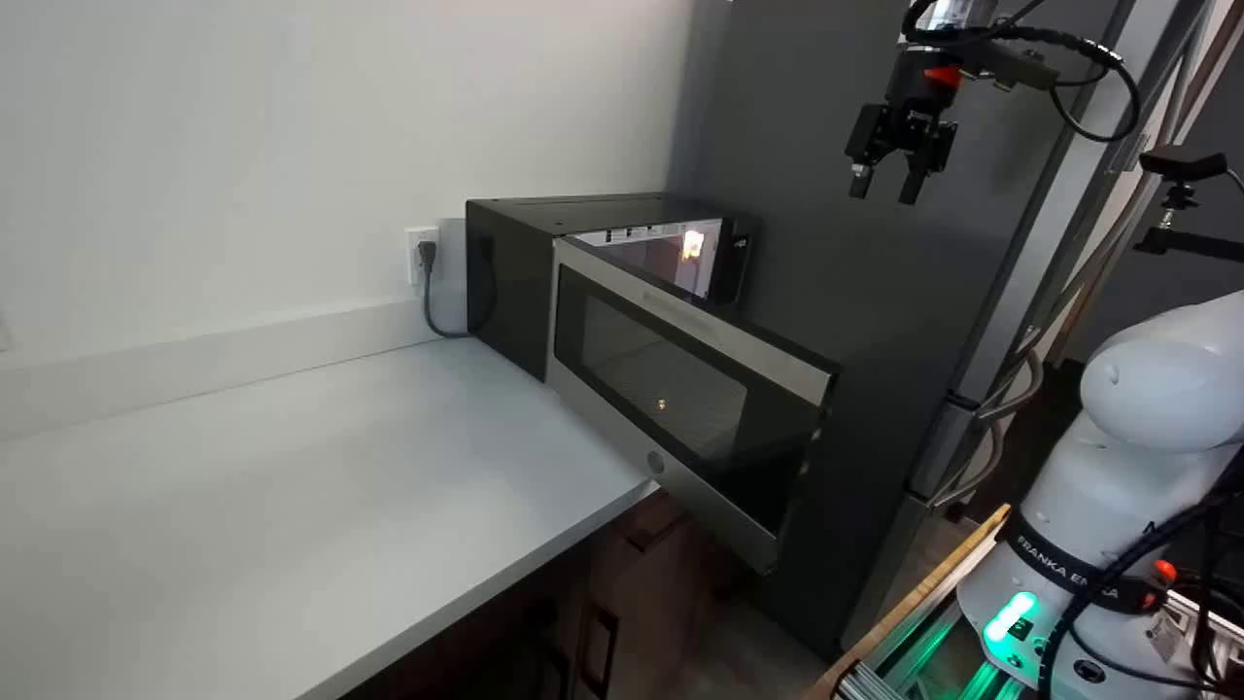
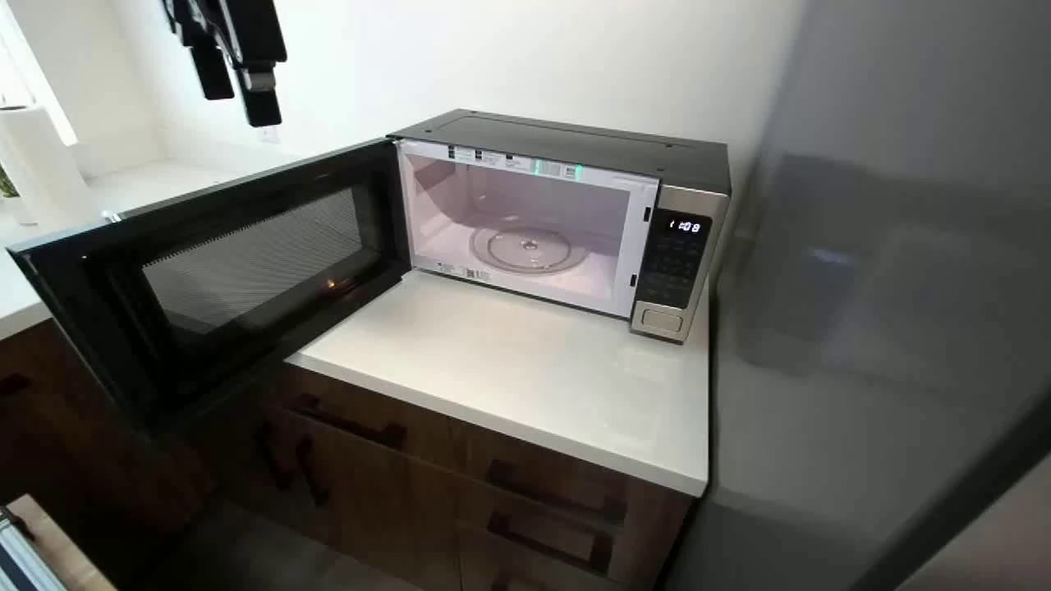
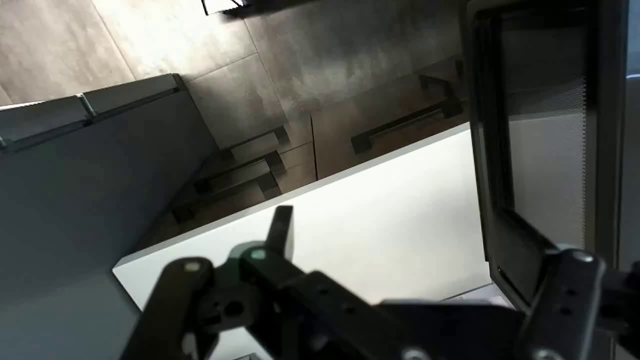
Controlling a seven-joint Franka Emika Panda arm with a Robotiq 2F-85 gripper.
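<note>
High at the upper right of exterior view 1, my gripper (image 1: 886, 188) points down with its fingers spread and nothing between them. It hangs in the air, apart from everything. The microwave (image 2: 591, 138) stands on the counter, its door (image 2: 84, 286) swung wide. Inside, a glass turntable (image 2: 532, 252) lies bare. Exterior view 2 catches the gripper (image 2: 236, 103) at the upper left, above the door in the picture. From the wrist, the door (image 3: 606, 156) appears at the right, and dark gripper fingers (image 3: 279, 231) show low in the picture.
The white counter (image 1: 292, 490) is clear left of the microwave, and also in front of it. A tall grey refrigerator (image 2: 906, 246) closes off the microwave's right side. Dark wooden cabinets (image 2: 394, 492) with bar handles lie below. A power cord (image 1: 429, 292) runs to a wall outlet.
</note>
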